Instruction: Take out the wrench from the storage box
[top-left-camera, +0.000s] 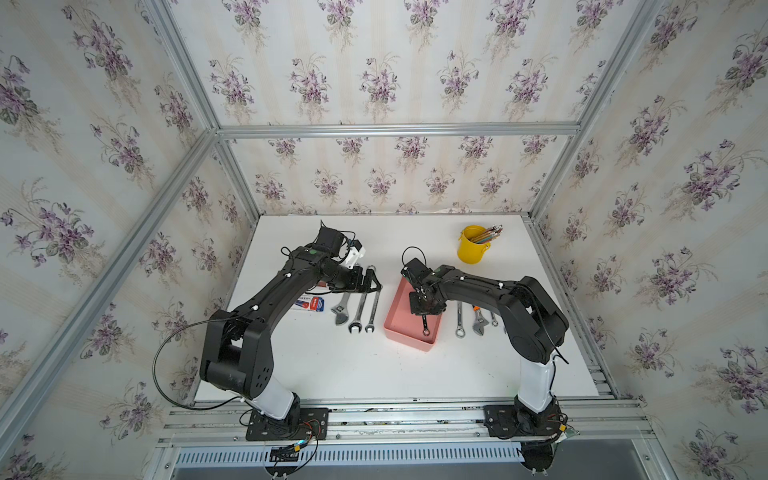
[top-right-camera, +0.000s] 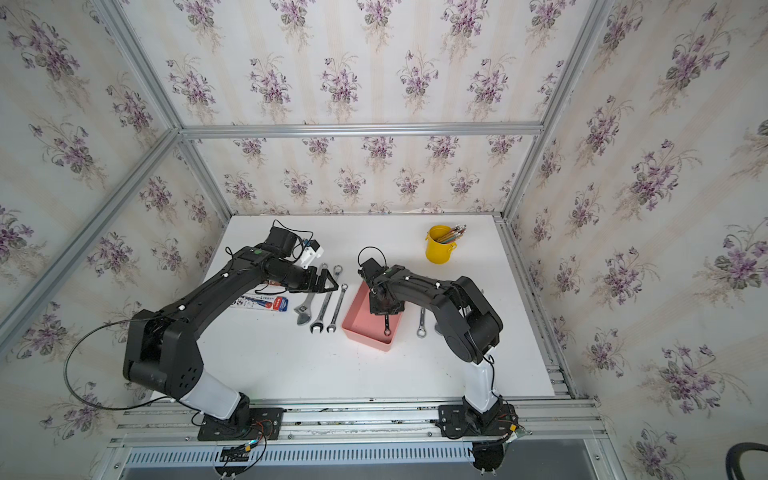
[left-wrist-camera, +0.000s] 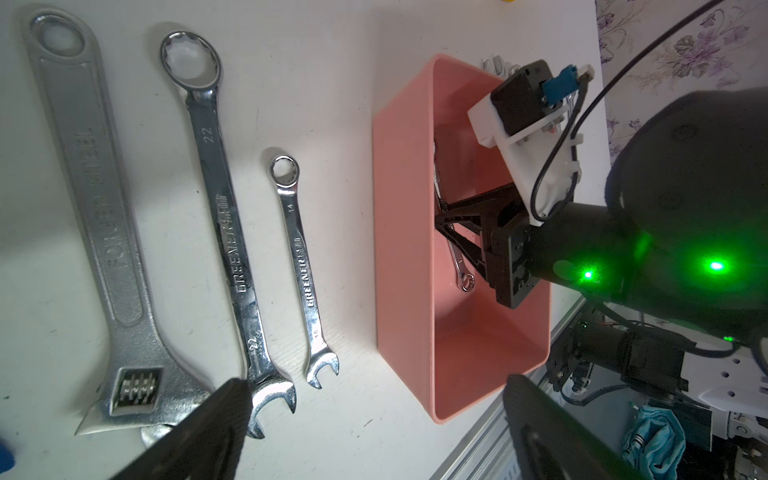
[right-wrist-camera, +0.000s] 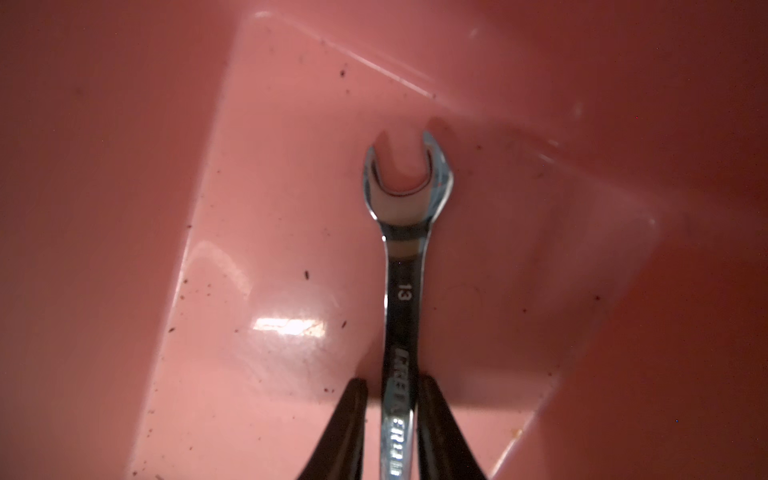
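A chrome size 13 wrench (right-wrist-camera: 402, 272) lies on the floor of the pink storage box, its open end showing in the right wrist view. My right gripper reaches down into the box with one finger on each side of the wrench's shank. Its fingers are part open, and a small gap shows beside the left one. From the top left view, the wrench's ring end (top-left-camera: 426, 331) sticks out past the right gripper. My left gripper is wide open and empty, above the table to the left of the box.
An adjustable wrench (left-wrist-camera: 108, 232) and two combination wrenches, one large (left-wrist-camera: 232, 240) and one small (left-wrist-camera: 302, 260), lie left of the box. More tools lie to its right. A yellow bucket (top-left-camera: 472, 248) stands behind. The front of the table is clear.
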